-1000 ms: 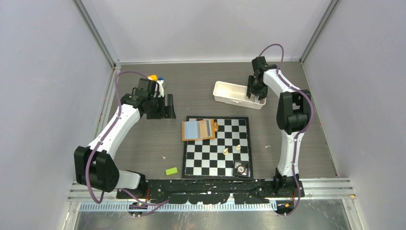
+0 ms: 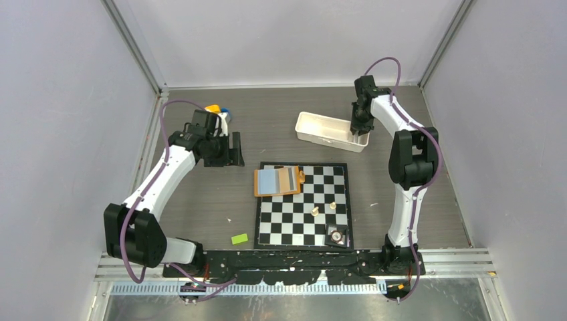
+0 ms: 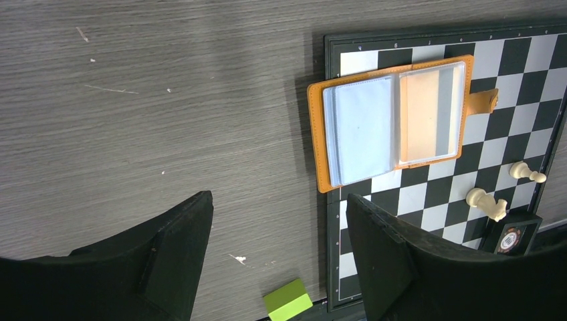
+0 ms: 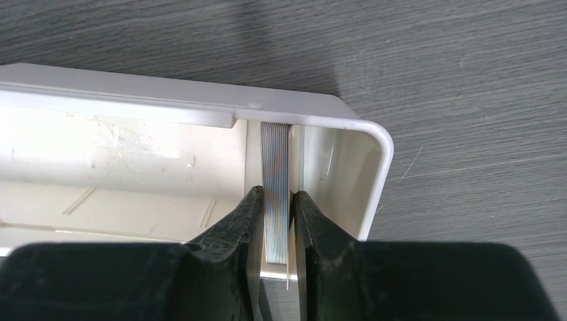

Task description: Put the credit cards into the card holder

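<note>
Open on the chessboard's upper left lies the orange card holder [image 2: 255, 192], with a pale blue panel on one side and a clear tan-and-grey sleeve on the other in the left wrist view. A stack of thin cards [image 4: 275, 167] stands on edge at the right end of the white box [image 4: 67, 90]. My right gripper reaches into that end, its fingers partly apart on either side of the stack; one card edge stands slightly off from the rest. Whether the fingers press on the cards is unclear. Left of the holder, my left gripper is open and empty.
The chessboard [image 2: 257, 227] also bears two pale chess pieces [image 2: 315, 211] and a small black case [image 2: 337, 235]. A green block [image 2: 239, 239] sits near the front edge. Yellow and blue items [image 2: 212, 108] lie behind the left arm. Table between the left gripper and holder is clear.
My right arm has shifted slightly right and back, and its fingers look closer together. The white box has slid slightly left. The left arm has barely moved.
</note>
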